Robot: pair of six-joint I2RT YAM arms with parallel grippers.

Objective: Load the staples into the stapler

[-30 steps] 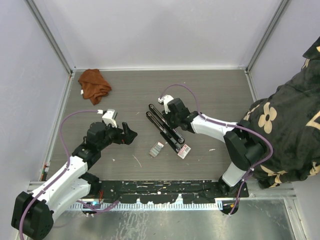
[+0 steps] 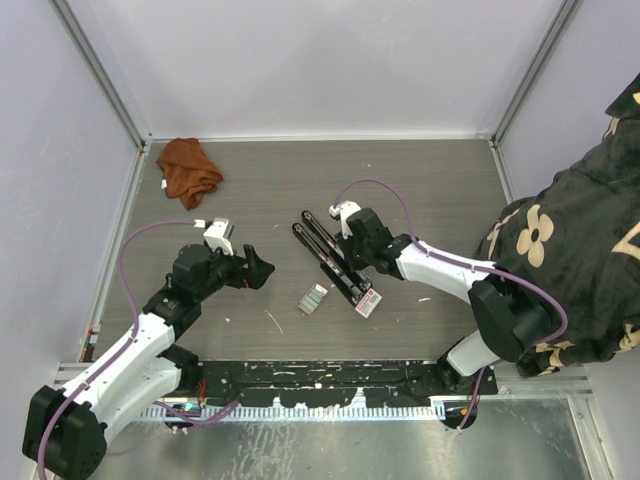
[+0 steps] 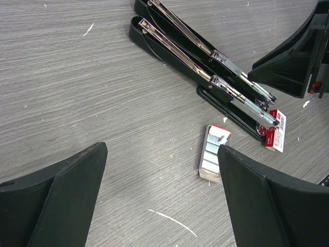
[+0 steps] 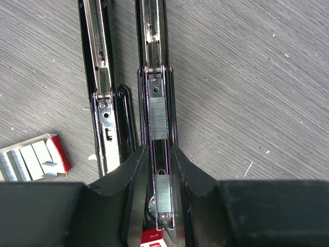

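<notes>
Two black staplers, a near one (image 2: 322, 262) and a far one (image 3: 177, 23), lie opened side by side, their metal channels facing up. In the right wrist view, one staple strip (image 4: 158, 118) sits midway along the far stapler's channel and another strip (image 4: 163, 193) at its front end. My right gripper is part open over that channel, a fingertip on each side; I cannot tell whether they touch it. The open staple box (image 3: 211, 153) with pale strips inside lies left of the staplers. My left gripper (image 2: 262, 268) hangs open and empty to its left.
A red-and-white box (image 2: 368, 303) lies at the staplers' front ends. A brown cloth (image 2: 187, 172) is at the back left, and a dark flowered fabric (image 2: 570, 240) fills the right side. The table's back middle is clear.
My right gripper has shifted slightly rightward and toward the front in the top view. The far stapler has slid a little the same way. The left arm is still.
</notes>
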